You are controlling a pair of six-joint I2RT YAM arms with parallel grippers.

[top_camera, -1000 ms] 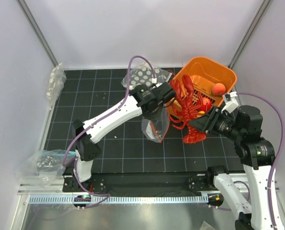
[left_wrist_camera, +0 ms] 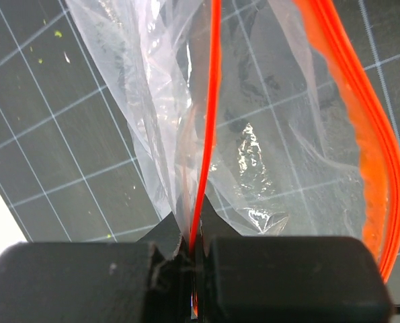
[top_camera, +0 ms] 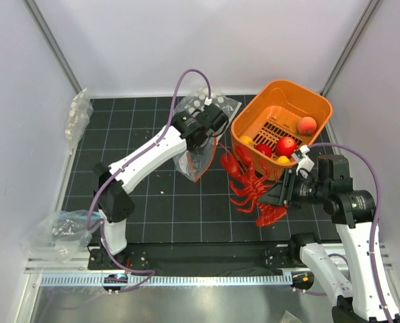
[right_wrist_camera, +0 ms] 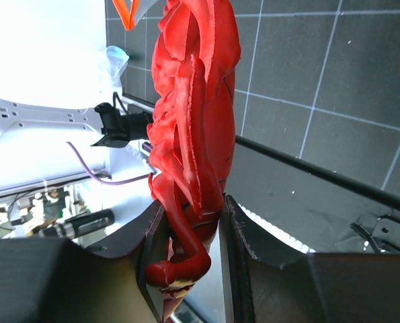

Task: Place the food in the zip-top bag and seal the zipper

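A clear zip bag [top_camera: 193,161] with an orange zipper lies under my left arm in the top view; in the left wrist view my left gripper is shut on the bag's edge [left_wrist_camera: 204,161], the bag's mouth spread beside it. My right gripper is shut on a red toy lobster [right_wrist_camera: 193,114], which hangs right of the bag and in front of the orange bin in the top view [top_camera: 253,188].
An orange bin [top_camera: 280,101] with a peach [top_camera: 306,126], red and yellow food stands at the back right. Other plastic bags [top_camera: 58,235] lie at the left side. The middle front of the dark mat is clear.
My left gripper and the bag have moved left from a second ago. The lobster in my right gripper has moved left and toward the front, away from over the bin.
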